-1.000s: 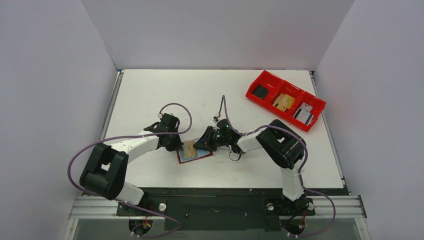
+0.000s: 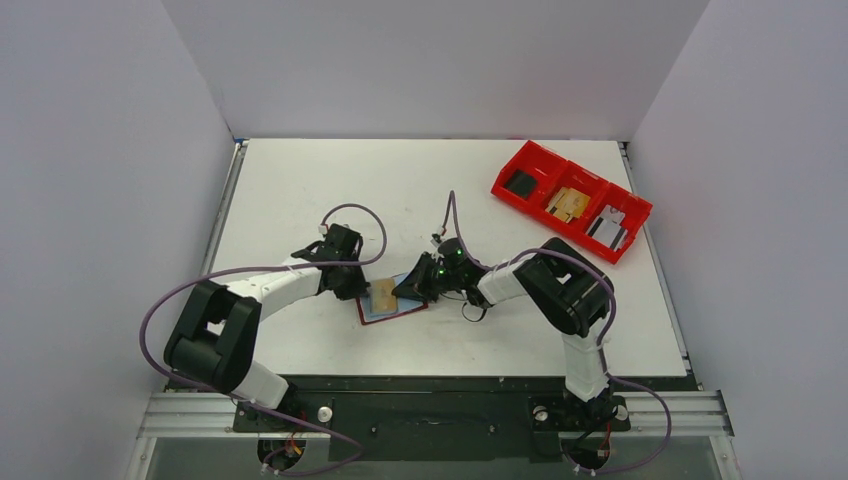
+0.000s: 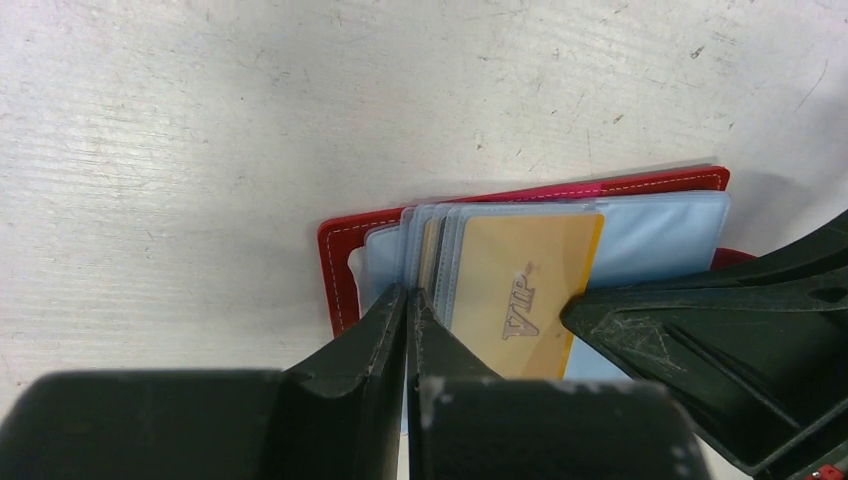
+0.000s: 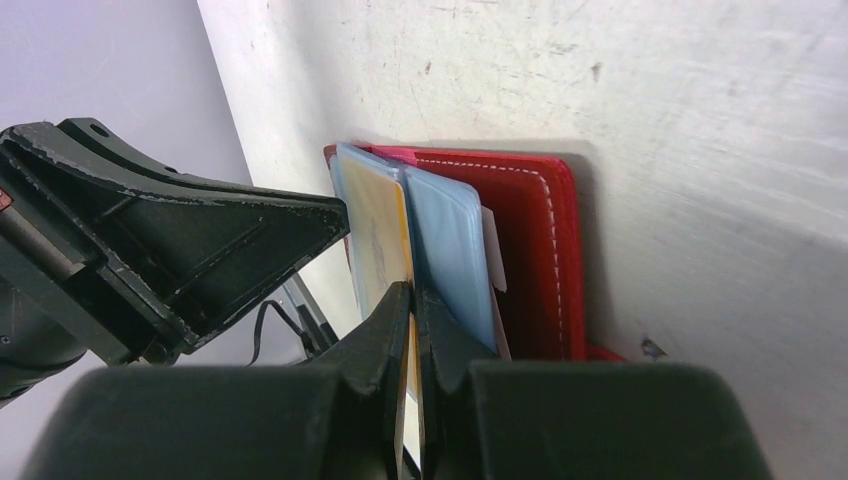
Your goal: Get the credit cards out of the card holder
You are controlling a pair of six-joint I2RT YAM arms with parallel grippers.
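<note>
A red card holder [image 2: 394, 318] lies open on the table between the two arms, its clear bluish sleeves fanned. A gold card marked VIP [image 3: 512, 285] sits in the top sleeve, its orange edge showing on the right. At the sleeves' left edges my left gripper is shut; whether a sleeve is pinched there is hard to see. My right gripper is shut too, its tips touching the orange edge of the gold card [image 4: 378, 225]. Whether that edge is between its fingers I cannot tell.
A red tray [image 2: 545, 214] with three compartments stands at the back right. It holds a dark item [image 2: 520, 183], gold cards [image 2: 568, 204] and white and grey cards [image 2: 607, 227]. The table around the holder is clear.
Both grippers and the card holder have shifted slightly to the right together. The red tray has not moved.
</note>
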